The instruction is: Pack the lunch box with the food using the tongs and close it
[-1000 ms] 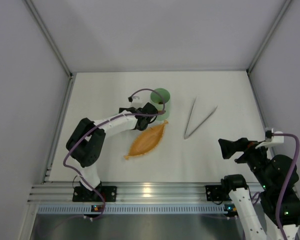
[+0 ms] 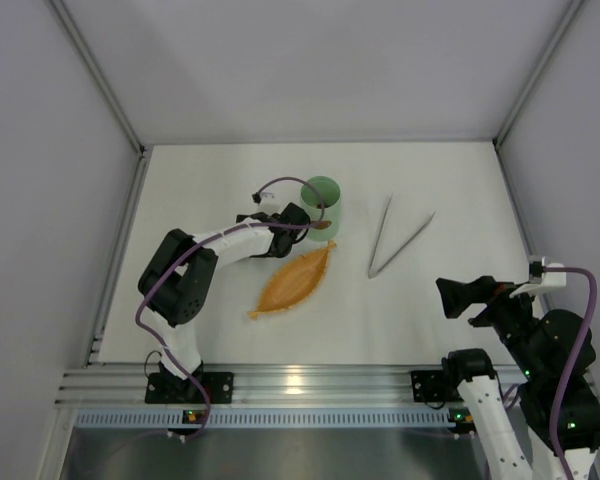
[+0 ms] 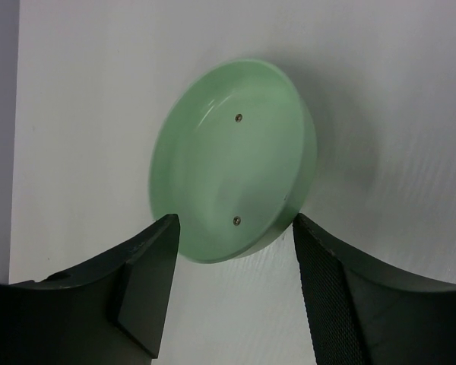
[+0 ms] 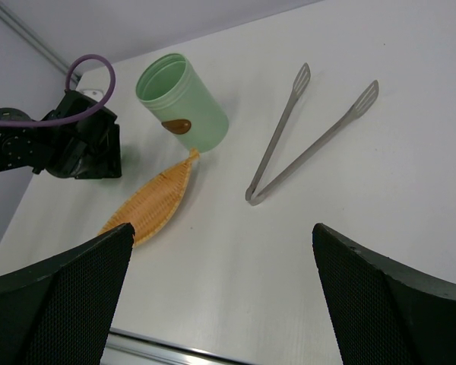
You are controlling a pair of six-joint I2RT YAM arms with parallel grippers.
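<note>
A green cylindrical lunch box [image 2: 321,229] stands upright with an open top near the back middle; a brown patch [image 4: 177,126] marks its side in the right wrist view. In the left wrist view a shallow green oval lid [image 3: 213,160] with two small metal studs lies on the white surface. My left gripper is over the lid's near end with its fingers apart; the right-hand finger [image 3: 311,251] overlaps the lid's rim, and whether it touches cannot be told. The left arm hides the lid from above. Out at the front right, my right gripper is open and empty.
An orange boat-shaped dish [image 2: 295,280] lies in front of the lunch box. Silver tongs [image 2: 395,250] rest spread to the right of it. The table's right side [image 2: 460,200] is bare, and walls stand at the back and both sides.
My left arm has shifted slightly to the left, away from the lunch box. The right arm, lunch box, dish and tongs have stayed put.
</note>
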